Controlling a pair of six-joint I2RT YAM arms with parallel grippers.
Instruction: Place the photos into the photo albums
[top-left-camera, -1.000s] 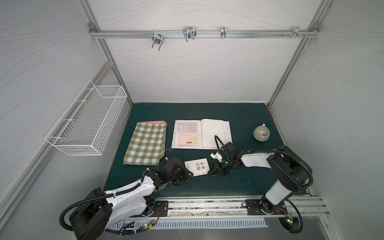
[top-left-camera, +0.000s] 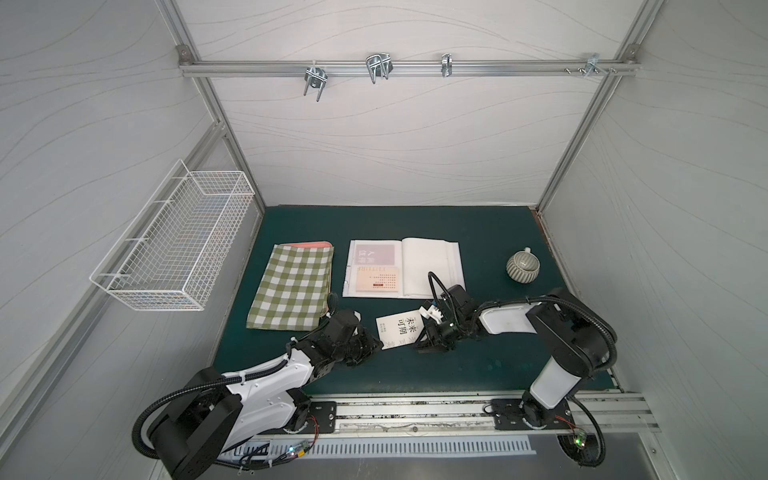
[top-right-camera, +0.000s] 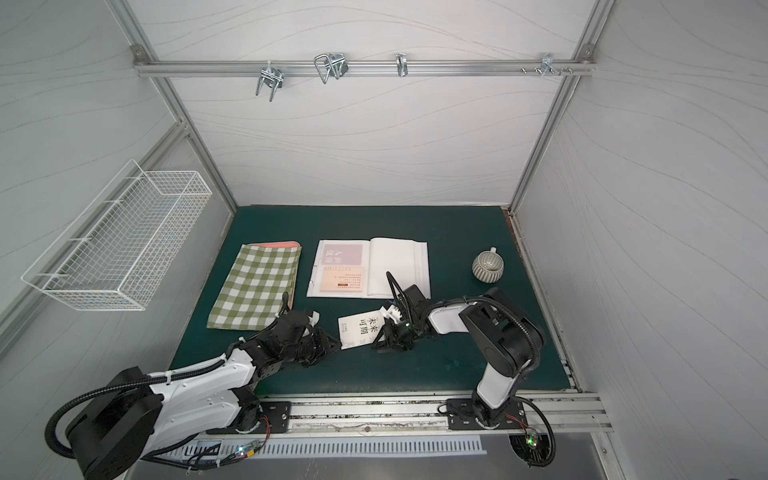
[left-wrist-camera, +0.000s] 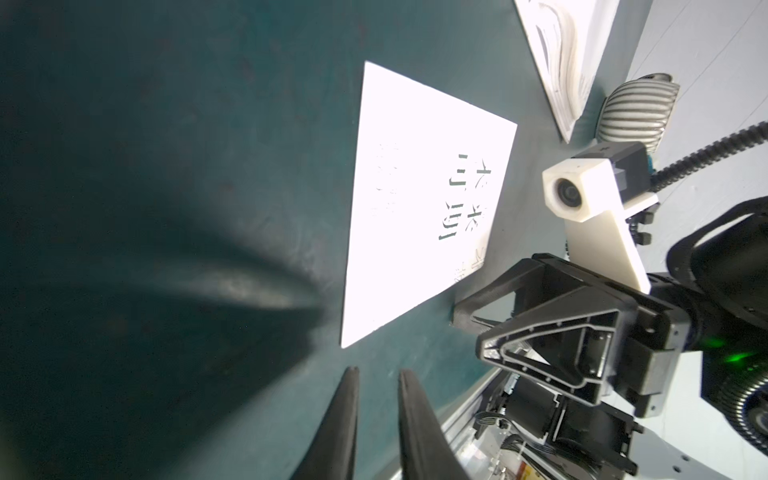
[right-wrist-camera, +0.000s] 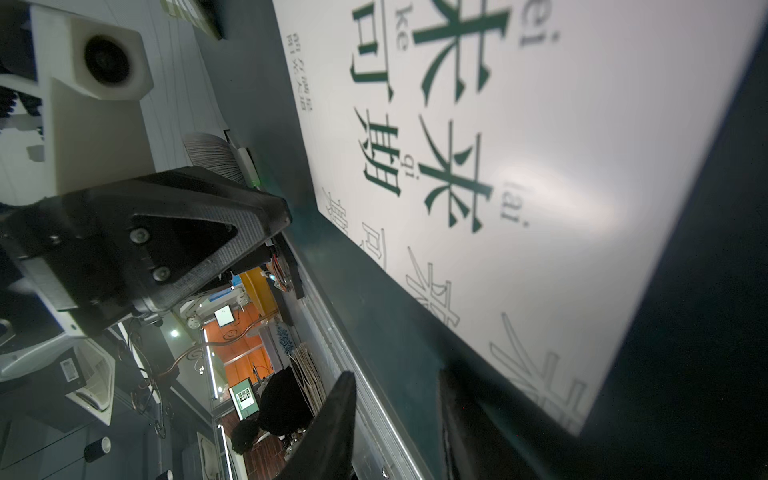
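Note:
A white photo card with green Chinese characters lies on the green mat, between my two grippers. Behind it the open album shows a printed picture on its left page and a blank right page. My left gripper is part open, beside the card's left end, nothing between its fingertips in the left wrist view. My right gripper is part open at the card's right end, low over the mat, with nothing visible between its fingertips.
A green checked cloth lies left of the album on something pink. A ribbed pot stands at the right. A wire basket hangs on the left wall. The mat behind the album is clear.
The card has shifted slightly right and turned a little, away from my left gripper toward my right one. Both arms have moved only slightly.

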